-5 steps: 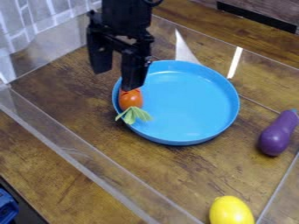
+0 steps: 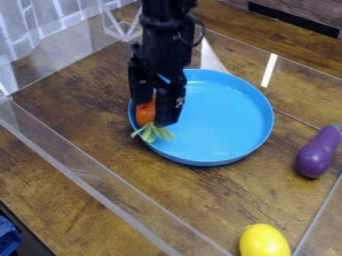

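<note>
My black gripper (image 2: 155,92) is lowered over the left side of a blue plate (image 2: 217,124), its fingers at an orange carrot (image 2: 147,114) with green leaves that lies in the plate. The fingers partly hide the carrot; whether they touch it I cannot tell.
A purple eggplant (image 2: 315,155) lies right of the plate, a yellow lemon (image 2: 263,241) at the bottom right. A blue object (image 2: 10,238) is at the lower left corner. The wooden surface left of the plate is clear.
My gripper has moved down and toward the viewer onto the carrot, which it now partly covers. The plate and the other objects look unmoved.
</note>
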